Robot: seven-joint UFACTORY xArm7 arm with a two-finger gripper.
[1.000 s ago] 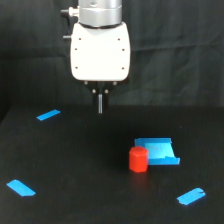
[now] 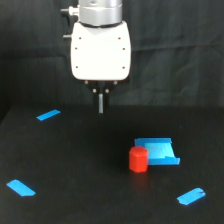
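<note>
Near the middle right of the black table stands a small red block (image 2: pixel 138 160). Behind it, and partly covered by it in this view, lies a blue patch or shallow tray (image 2: pixel 160 150). My gripper (image 2: pixel 100 103) hangs from the white arm at the top of the view, above the table and back to the left of the red block, clear of both. Its fingers are thin and small here, close together, and whether they are apart or touching does not show clearly. I see no object held at their tips.
Blue tape strips lie on the table: one at the back left (image 2: pixel 48 115), another at the front left (image 2: pixel 20 188), a third at the front right (image 2: pixel 190 196). Dark cloth (image 2: pixel 170 60) hangs behind. The table's centre and front are otherwise bare.
</note>
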